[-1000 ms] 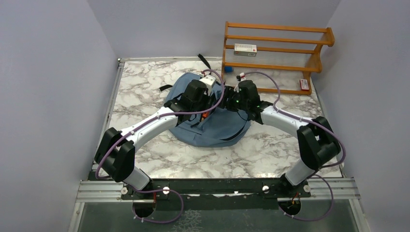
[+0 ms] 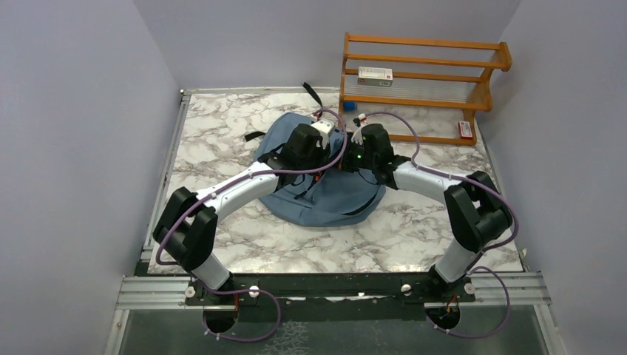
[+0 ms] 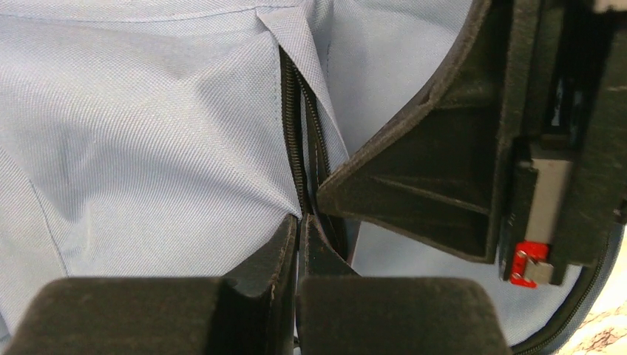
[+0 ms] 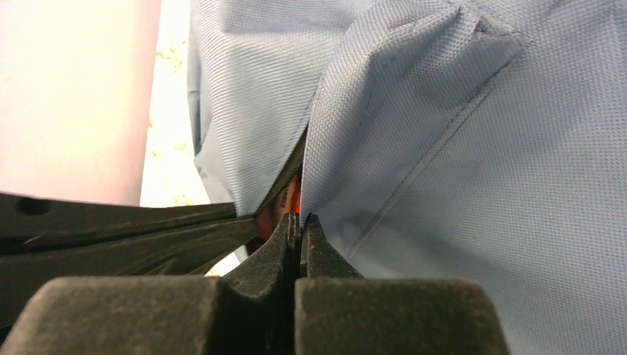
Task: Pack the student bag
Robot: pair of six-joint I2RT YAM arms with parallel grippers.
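Observation:
The blue-grey bag point(image 2: 325, 211) lies on the marble table beneath both arms. In the left wrist view, my left gripper is shut on the bag's cloth edge beside the black zipper point(image 3: 293, 126); the fabric draws into a fold at its tips. My right gripper is shut, its tips against the bag's fabric point(image 4: 421, 148), and nothing shows between them. Something orange-red point(image 4: 295, 194) shows through the narrow opening near those tips. Both grippers stand close together over the bag's middle; its inside is mostly hidden.
A wooden rack point(image 2: 421, 98) stands at the back right. It bears a white box point(image 2: 375, 76), and a small red-and-white box point(image 2: 465, 129) is at its lower right. A blue item point(image 2: 350, 106) sits near its left side. Table left of the bag is clear.
My right gripper has moved left and slightly down toward the left one. My left gripper has shifted a little to the right, and the bag's edge has moved slightly with it.

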